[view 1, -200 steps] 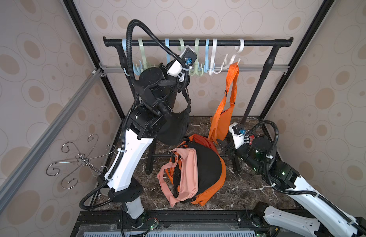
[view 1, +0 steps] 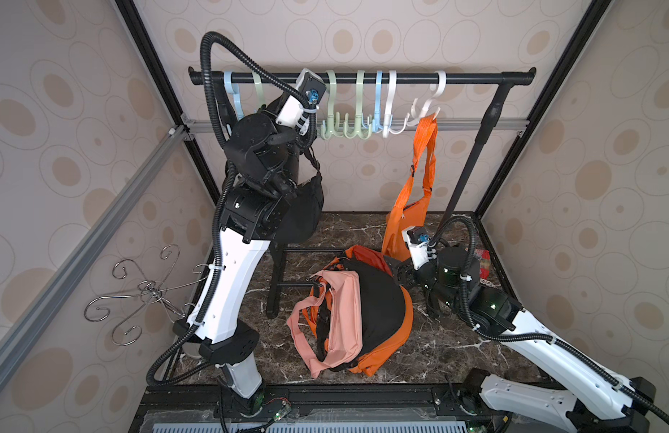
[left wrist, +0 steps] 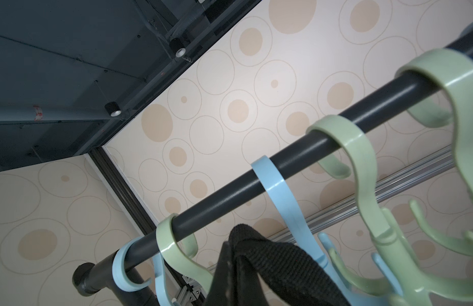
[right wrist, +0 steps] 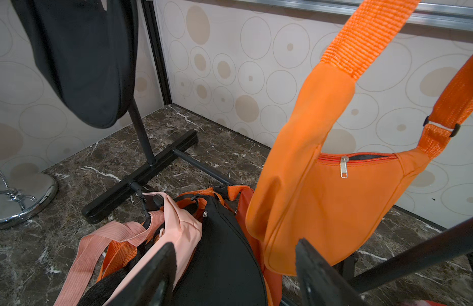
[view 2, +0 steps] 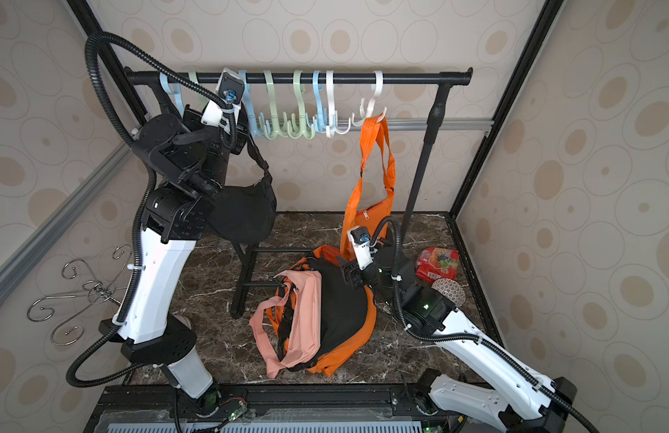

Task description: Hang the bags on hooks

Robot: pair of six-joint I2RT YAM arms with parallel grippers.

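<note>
The black bag [view 2: 242, 213] dangles in the air under my left gripper. That gripper is shut on its dark woven strap [left wrist: 284, 261], just in front of the rail [left wrist: 221, 201]. Close by on the rail hang a blue hook [left wrist: 290, 209] and a green hook [left wrist: 366, 178]; the strap crosses in front of the blue one's lower part. Whether the strap touches a prong cannot be seen. My right gripper is open low down, above the bags on the floor, its fingers apart with no strap held.
An orange bag [view 1: 408, 216] hangs from a white hook [view 1: 429, 101] at the right. Pink [view 1: 343, 317] and black-and-orange [view 1: 383, 306] bags lie heaped on the marble floor. A curly metal stand [view 1: 150, 291] stands at left, a red packet [view 2: 437, 263] at right.
My left gripper has carried the black bag left along the rail and slightly up. The right arm has shifted a little left, toward the heaped bags.
</note>
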